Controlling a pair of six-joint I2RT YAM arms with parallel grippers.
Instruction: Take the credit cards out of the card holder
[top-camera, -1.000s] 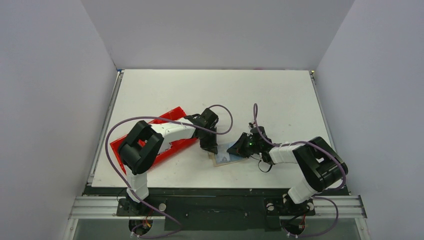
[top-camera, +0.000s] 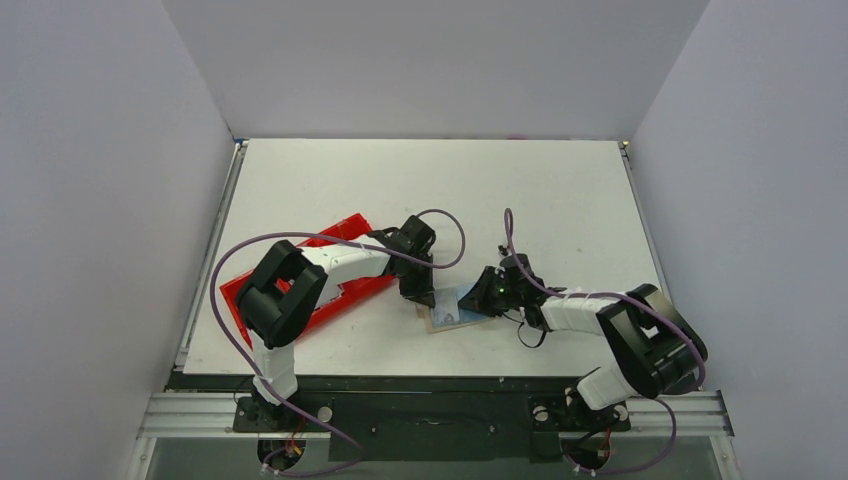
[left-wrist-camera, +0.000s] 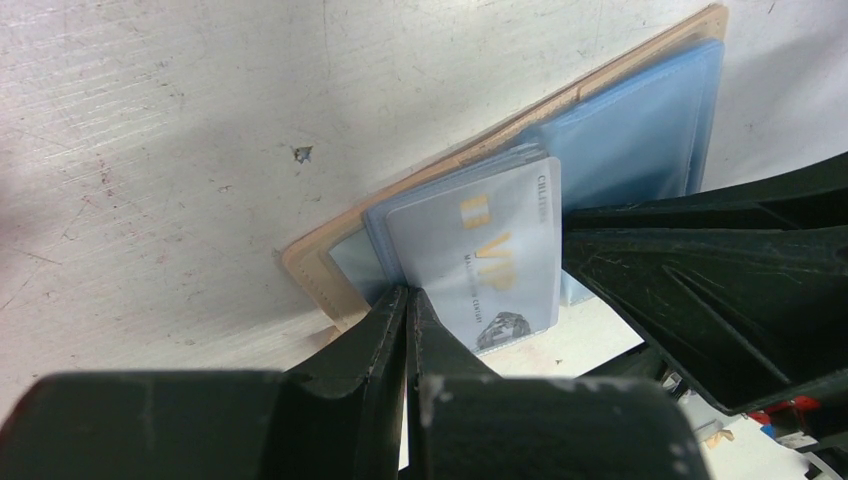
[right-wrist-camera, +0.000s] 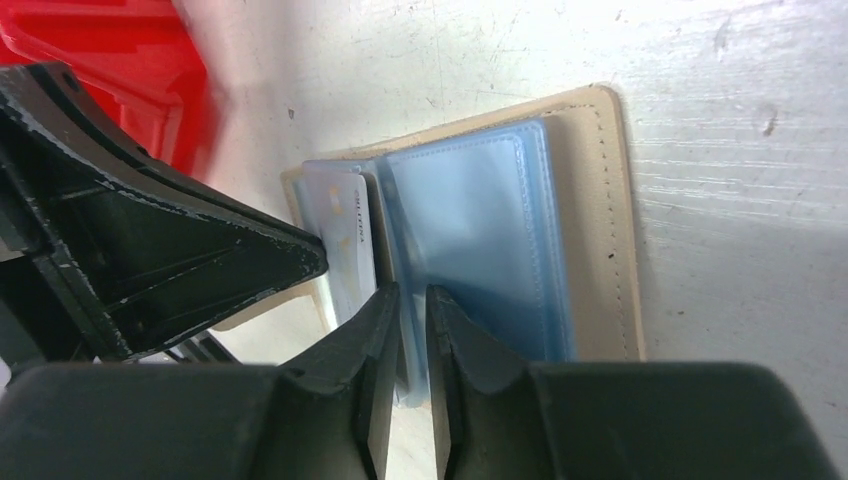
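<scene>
The card holder (top-camera: 437, 324) lies open on the table, tan outside with blue pockets (right-wrist-camera: 470, 210). A pale card marked VIP (left-wrist-camera: 480, 260) shows in the left wrist view, lying over its left half. My left gripper is shut, its tips against the near left edge of the card; nothing shows between them. From the right, my right gripper reaches down at the blue pocket beside the card's raised edge. Its fingers are shut, with a narrow slit where pocket edge shows; whether they pinch it is unclear.
A red tray (top-camera: 359, 226) stands to the left, partly under my left arm. The two grippers are close together over the holder. White table surface (top-camera: 450, 180) is clear behind it.
Compared with about a second ago, the right arm has shifted slightly to the right, its gripper still at the holder. Left arm and holder look unmoved.
</scene>
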